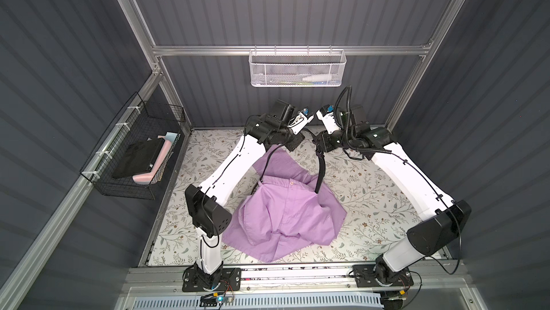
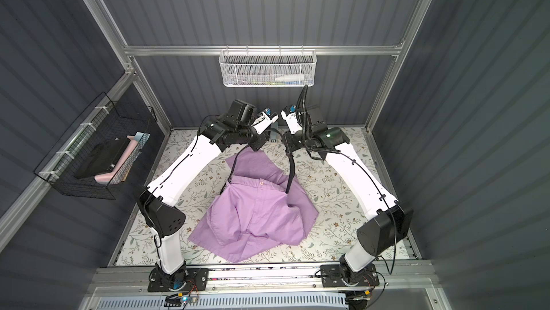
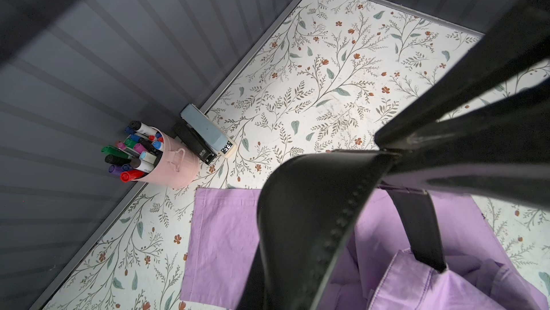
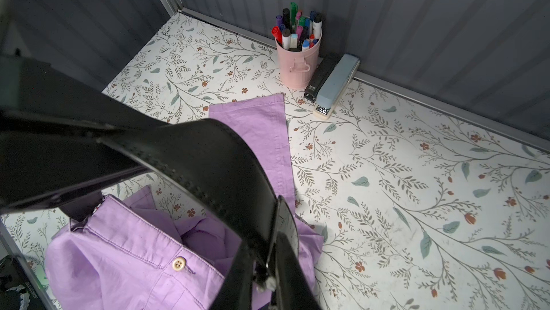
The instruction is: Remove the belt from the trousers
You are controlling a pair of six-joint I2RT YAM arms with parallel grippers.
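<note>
Purple trousers [image 1: 280,207] lie bunched on the table, their waistband button [image 4: 179,263] showing in the right wrist view. A black belt [image 1: 320,172] rises from both sides of the waistband to my grippers and arches between them in the left wrist view. My left gripper [image 1: 298,141] stands above the waistband, its fingers [image 4: 74,103] closed on the belt in the right wrist view. Close beside it is my right gripper [image 1: 321,145]; its blurred fingers [image 4: 237,284] flank the belt at the lower edge of its view. How tightly they hold it cannot be seen.
A pink cup of markers [image 4: 298,66] and a stapler [image 4: 338,83] stand by the back wall. A white mesh basket [image 1: 298,69] hangs above, and a black wire basket [image 1: 137,149] on the left. Bare table [image 4: 435,207] lies right of the trousers.
</note>
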